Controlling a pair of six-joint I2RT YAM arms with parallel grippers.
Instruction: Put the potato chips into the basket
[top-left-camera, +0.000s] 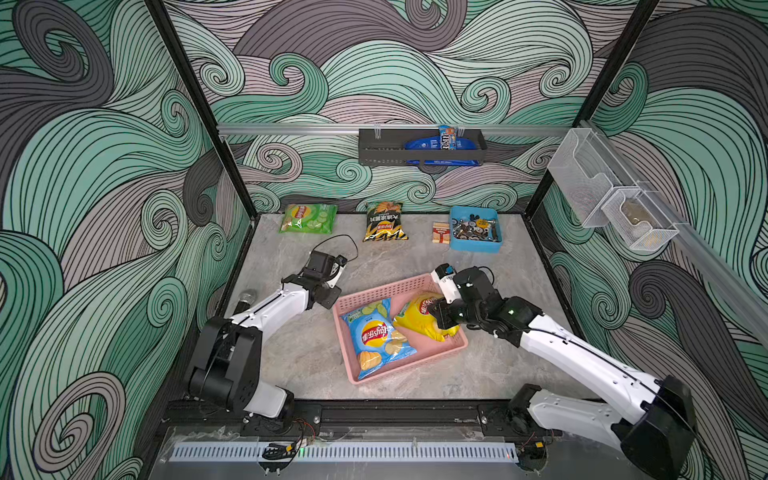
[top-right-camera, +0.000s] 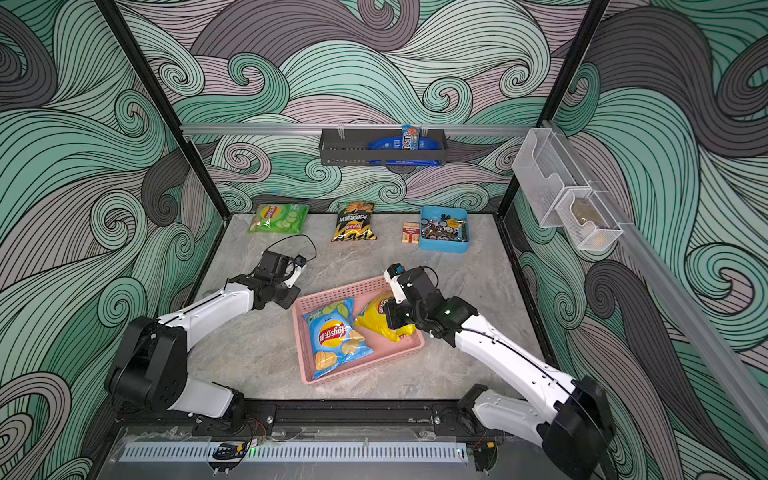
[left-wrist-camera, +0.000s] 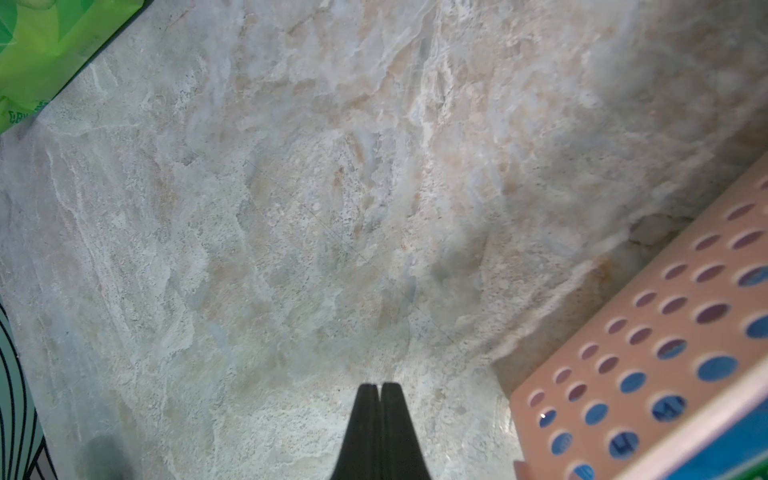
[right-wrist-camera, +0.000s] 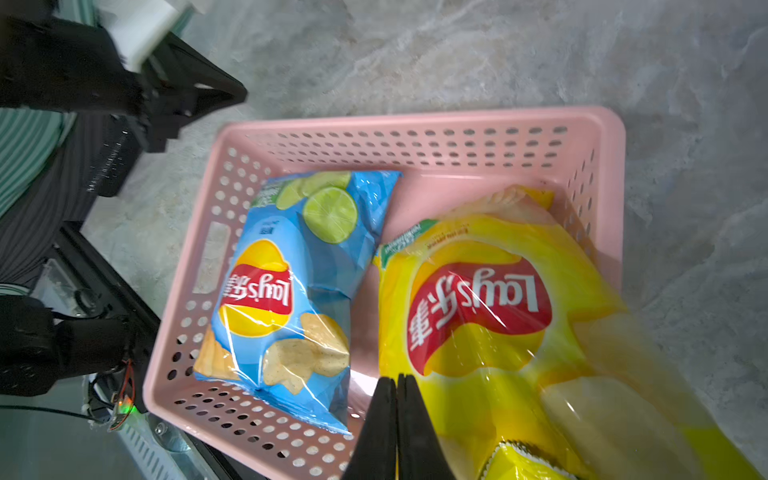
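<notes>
Inside the pink basket (right-wrist-camera: 436, 136) lie a blue Lay's bag (right-wrist-camera: 300, 280) on the left and a yellow Lay's bag (right-wrist-camera: 496, 376) on the right. My right gripper (top-left-camera: 441, 320) is over the yellow bag and covers part of it from above. In the right wrist view its fingers (right-wrist-camera: 386, 432) are shut, and nothing shows between them. Beside the basket's far left corner, over bare table, my left gripper is shut and empty. A green chip bag (top-left-camera: 308, 217) and a black chip bag (top-left-camera: 385, 221) lie at the back of the table.
A blue bin (top-left-camera: 475, 229) of small items and a small red box (top-left-camera: 441, 233) stand at the back right. Above the back edge hangs a dark shelf (top-left-camera: 384, 150); white mesh baskets (top-left-camera: 640, 224) hang on the right. Bare table separates the back bags from the basket.
</notes>
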